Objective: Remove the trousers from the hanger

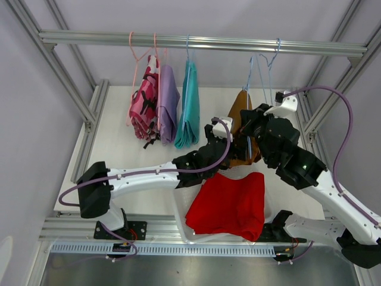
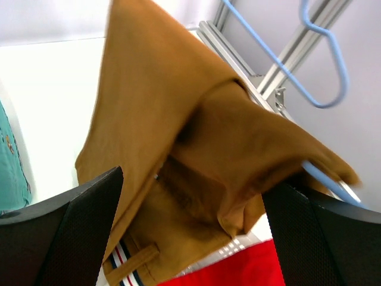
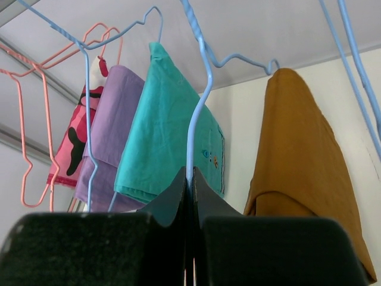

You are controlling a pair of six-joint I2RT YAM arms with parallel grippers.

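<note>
Brown trousers (image 1: 238,113) hang folded over a blue hanger in the right part of the rack. My right gripper is shut on that hanger's blue wire (image 3: 196,119), with the trousers (image 3: 297,155) beyond it. My left gripper (image 1: 229,134) is at the trousers' lower left. In the left wrist view its open fingers (image 2: 65,238) frame the brown cloth (image 2: 166,149), and a blue wire (image 2: 280,59) runs at upper right.
Teal (image 1: 187,107), purple (image 1: 167,101) and pink patterned (image 1: 144,101) garments hang to the left. A white bin (image 1: 184,202) with red cloth (image 1: 226,208) stands below. The metal rail (image 1: 107,38) spans the top.
</note>
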